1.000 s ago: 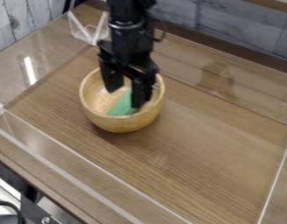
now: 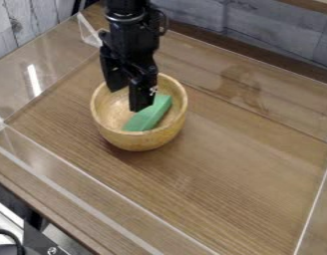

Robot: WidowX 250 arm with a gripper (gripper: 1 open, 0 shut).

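A round wooden bowl (image 2: 116, 130) sits left of the middle of the table, with a green oblong object (image 2: 149, 114) lying in its right half. My black gripper (image 2: 132, 86) hangs over the back of the bowl, open, its fingers pointing down. I cannot tell whether the fingertips touch anything inside the bowl.
The wooden table (image 2: 239, 169) is clear to the right of and in front of the bowl. At the top left is a pale wall or edge, and a dark cable lies at the lower left corner.
My gripper has moved left and a little up from over the green object, which now shows more fully in the bowl.
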